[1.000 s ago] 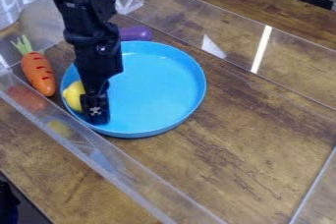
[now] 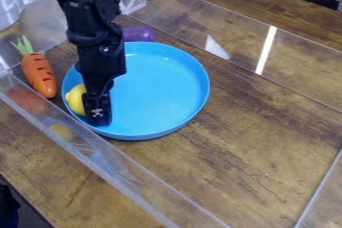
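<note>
My black gripper (image 2: 94,106) is low over the left side of a round blue plate (image 2: 163,92), its fingers around a yellow object (image 2: 76,99) that is mostly hidden behind them. The gripper looks shut on that object, which sits inside the plate near its left rim.
An orange carrot (image 2: 38,70) lies just left of the plate, and a purple object (image 2: 139,33) lies behind it. A clear plastic wall runs along the lower left. The wooden surface (image 2: 261,142) to the right is bare.
The gripper and arm have shifted very slightly over the past second, with the yellow object still at the fingers. The other things look unmoved.
</note>
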